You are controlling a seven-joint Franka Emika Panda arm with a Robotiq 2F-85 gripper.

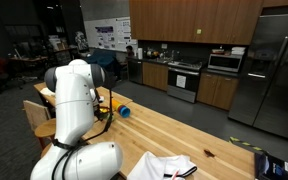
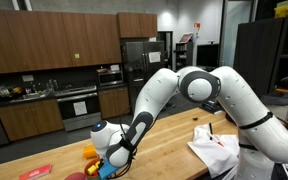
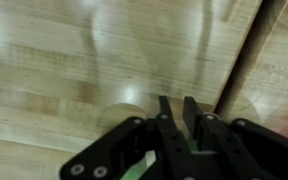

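In the wrist view, the two dark fingers of my gripper point over a pale wooden surface, with a narrow gap between their tips. Something green shows under the gripper's body; whether the fingers touch it is hidden. In exterior view 2 the gripper end of the arm hangs low at the table's near left. A red bowl and an orange thing are beside it. Exterior view 1 has a blue thing just right of the wrist.
A white cloth lies near the front of the table, and in exterior view 2 the white cloth is at the right. The table's middle is mostly clear. A round wooden stool stands beside the arm.
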